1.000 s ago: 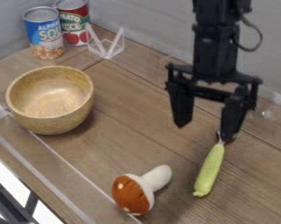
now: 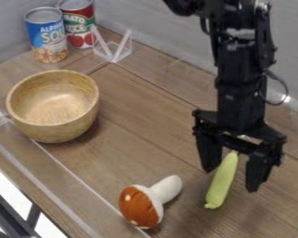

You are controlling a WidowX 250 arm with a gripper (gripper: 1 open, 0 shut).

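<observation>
My black gripper (image 2: 238,160) is open and low over a pale green, elongated toy vegetable (image 2: 219,189) lying on the wooden table. Its fingers straddle the upper part of that vegetable, whose far end is hidden by the gripper. Whether the fingers touch it, I cannot tell. An orange-and-white toy mushroom (image 2: 141,206) lies to the left of it, nearer the front.
A wooden bowl (image 2: 52,112) sits on the left. Two cans, a blue one (image 2: 48,39) and a red one (image 2: 78,23), stand at the back left by a clear plastic piece. The middle of the table (image 2: 133,112) is clear.
My gripper has moved down and toward the front, onto the pale green vegetable's upper part. The vegetable, mushroom, bowl and cans have not visibly moved.
</observation>
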